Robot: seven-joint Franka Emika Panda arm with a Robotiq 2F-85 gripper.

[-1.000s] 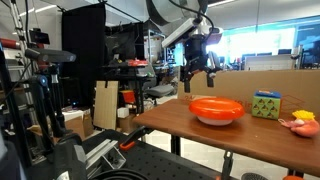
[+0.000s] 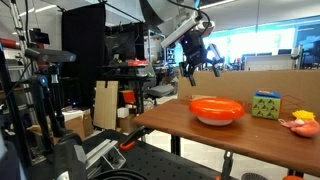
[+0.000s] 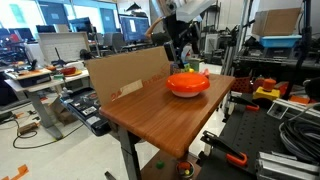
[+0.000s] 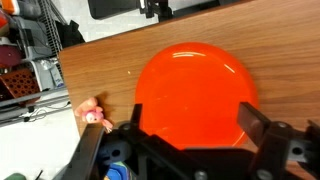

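Observation:
A round orange-red lid or dish (image 2: 217, 106) sits on top of a pale bowl (image 2: 214, 121) on the wooden table. From the side, the orange piece (image 3: 187, 82) is wide and shallow. In the wrist view its smooth round face (image 4: 195, 90) fills the middle, with the bowl hidden underneath. My gripper (image 2: 205, 71) hangs above it, pointing down and clear of it. Its fingers (image 4: 136, 117) stand wide apart at the lower part of the wrist view, with nothing held between them.
Towards the table's far end are a green and blue block (image 2: 266, 105) and a pinkish-orange toy (image 2: 302, 124). The wooden table (image 3: 150, 118) is bare in front of the bowl. A dark object (image 4: 125, 5) lies at the top of the wrist view.
My gripper has risen a little and shifted to the right in exterior view 1, remaining open. The orange piece and the bowl have stayed in place.

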